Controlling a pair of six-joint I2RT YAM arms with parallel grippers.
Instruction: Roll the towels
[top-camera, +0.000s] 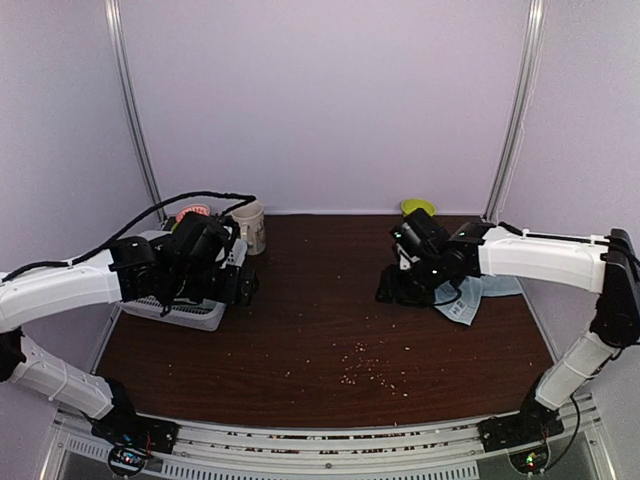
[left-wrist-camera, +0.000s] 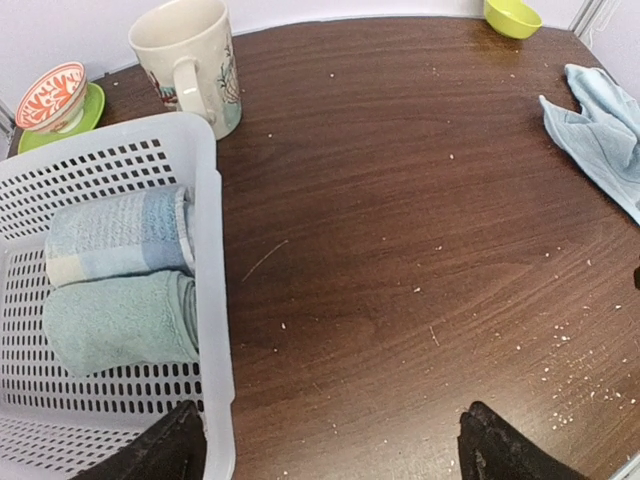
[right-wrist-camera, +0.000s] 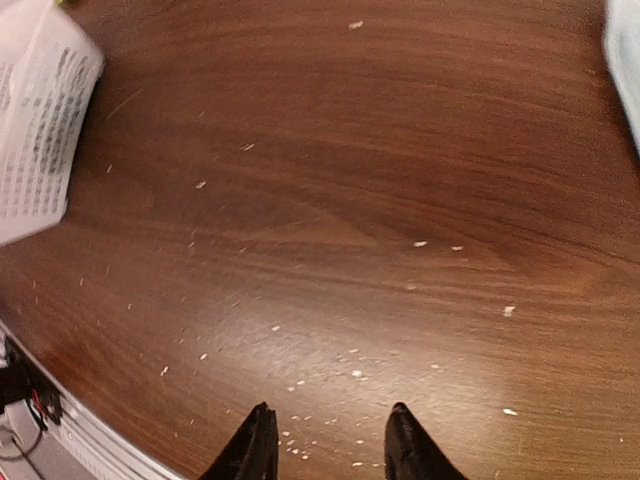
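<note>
A pale blue towel (left-wrist-camera: 590, 135) lies spread and rumpled on the right of the table (top-camera: 320, 350), partly under the right arm in the top view. Two rolled towels, one checked (left-wrist-camera: 115, 230) and one mint (left-wrist-camera: 120, 320), lie in a white perforated basket (left-wrist-camera: 214, 290) at the left. My left gripper (top-camera: 238, 285) is above the basket's right side, open and empty. My right gripper (top-camera: 395, 290) hangs left of the loose towel over bare wood, its fingers part open with nothing between them.
A mug (left-wrist-camera: 190, 65) and a patterned bowl (left-wrist-camera: 50, 100) on a green saucer stand behind the basket. A yellow bowl (top-camera: 418, 206) is at the back right. The middle is clear apart from small crumbs.
</note>
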